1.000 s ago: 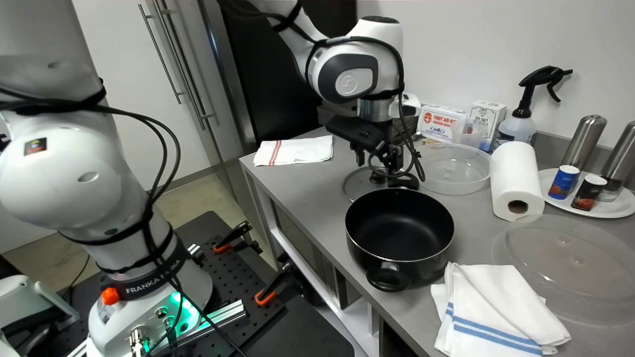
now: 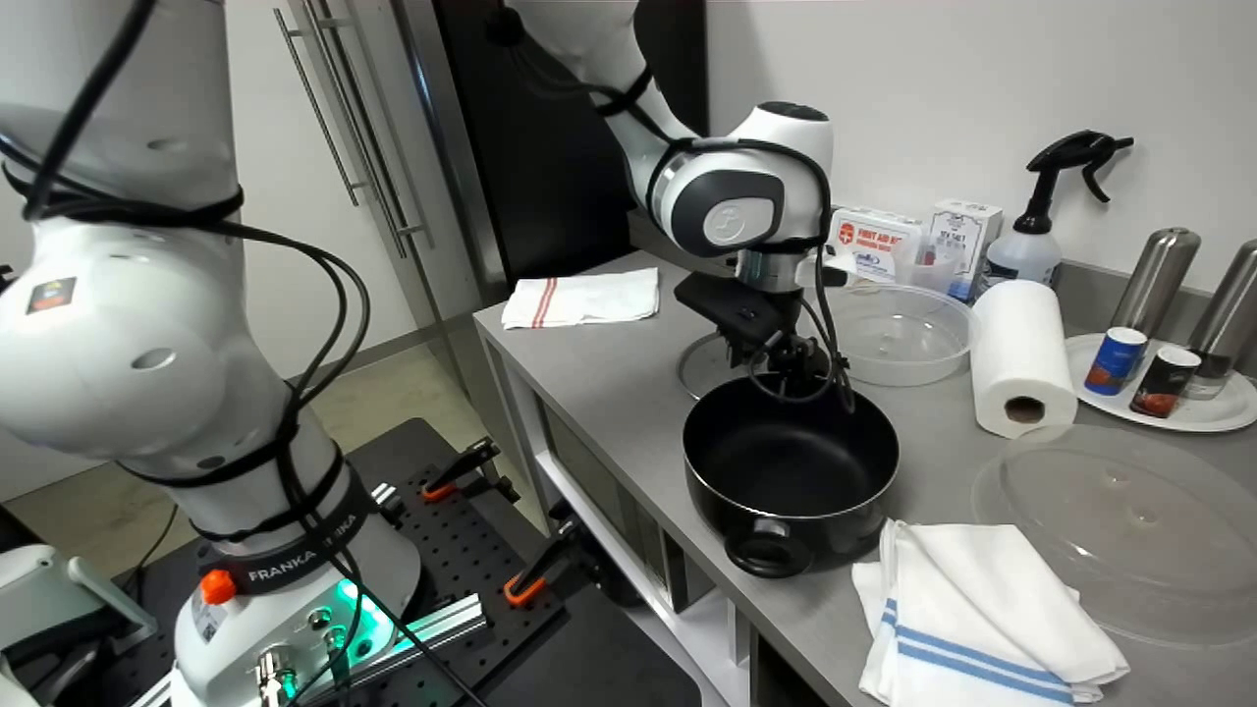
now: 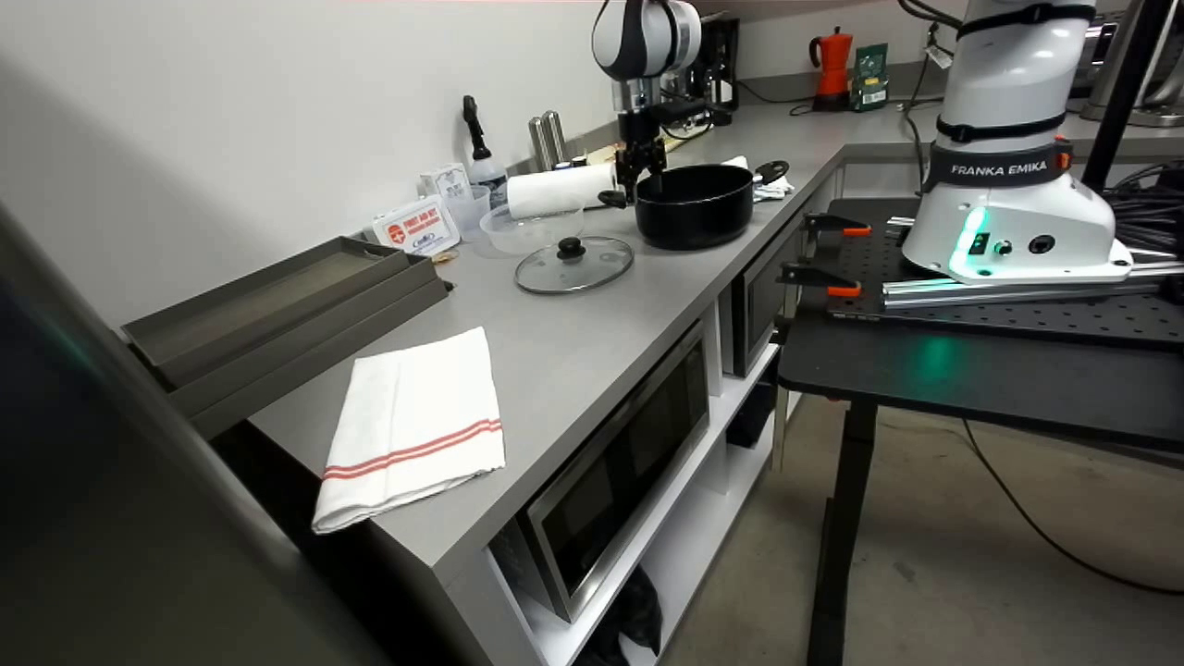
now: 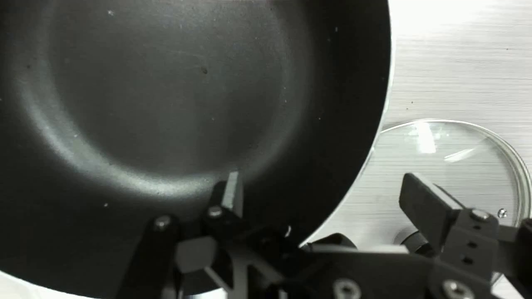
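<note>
A black pot (image 2: 787, 454) stands empty on the grey counter, one handle (image 2: 768, 548) toward the front. Over its far rim is my gripper, open and pointing down. In the wrist view, one of its fingers (image 4: 232, 192) is over the pot's inside and the other is outside the rim, above the glass lid (image 4: 449, 159). The pot's far handle (image 3: 612, 199) lies close to the gripper; in the wrist view only part of it shows between the fingers. Whether a finger touches the pot, I cannot tell.
A clear plastic bowl (image 2: 901, 336) and a paper towel roll (image 2: 1022, 353) stand behind the pot. A blue-striped towel (image 2: 984, 613) lies to its right, beside a clear plastic lid (image 2: 1131, 530). The red-striped towel (image 3: 416, 416) lies at the counter's left end, one corner reaching over the edge.
My gripper has come lower and shifted toward the pot, from behind the far handle to over the far rim. The pot has not moved.
</note>
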